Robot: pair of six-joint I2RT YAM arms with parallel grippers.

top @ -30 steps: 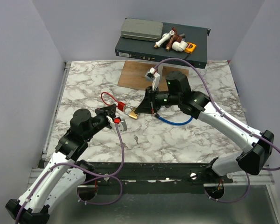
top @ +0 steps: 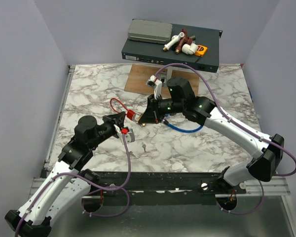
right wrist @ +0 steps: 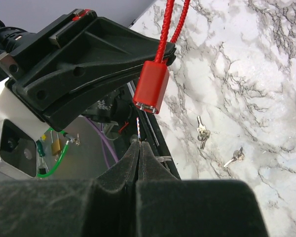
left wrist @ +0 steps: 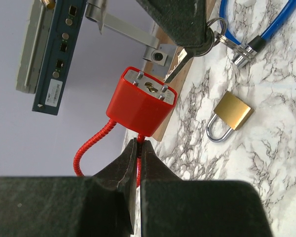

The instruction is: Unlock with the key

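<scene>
In the left wrist view, the red lock body (left wrist: 142,101) hangs from its red cable (left wrist: 96,139), its end face with a keyhole and small pins turned toward the other arm. My left gripper is shut on that cable just behind the body. Pinched in my right gripper (top: 141,121) is a silver key (left wrist: 178,66), its blade angled at the lock's end face. Its tip looks close to the face, outside the keyhole. From the right wrist, the key blade (right wrist: 138,129) appears edge-on, just below the red lock (right wrist: 151,89), with a small gap.
A brass padlock (left wrist: 232,111) lies on the marble table under the arms. Loose keys (right wrist: 203,132) and another key set (right wrist: 236,158) rest nearby. A blue cable (top: 183,130) lies to the right. The dark equipment box (top: 207,37) stands at the back.
My right gripper has moved left toward the lock. More recently, the left gripper has shifted slightly right with the red lock, narrowing the space between them.
</scene>
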